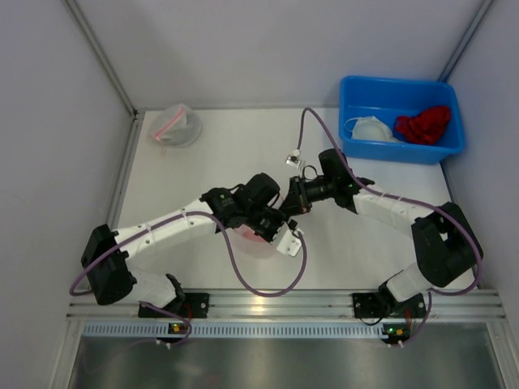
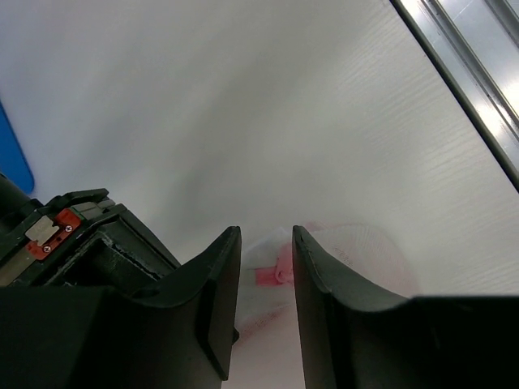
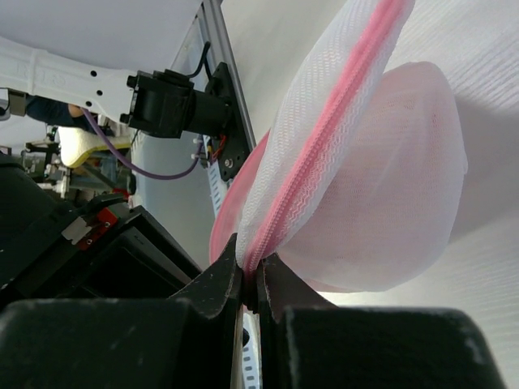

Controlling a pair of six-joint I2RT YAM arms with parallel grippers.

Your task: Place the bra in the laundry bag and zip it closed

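Note:
The pink-edged mesh laundry bag (image 3: 365, 194) hangs and bunches under both arms at the table's centre, partly hidden in the top view. My right gripper is shut on its pink zipper edge. My left gripper is over the bag, its fingers slightly apart with the pink mesh visible between and below them; whether anything is gripped there is not clear, though none shows held. I cannot tell whether a bra is inside the bag.
A blue bin (image 1: 397, 85) with red and white cloth stands at the back right. Another mesh bag (image 1: 178, 126) lies at the back left. The table at left and front right is clear.

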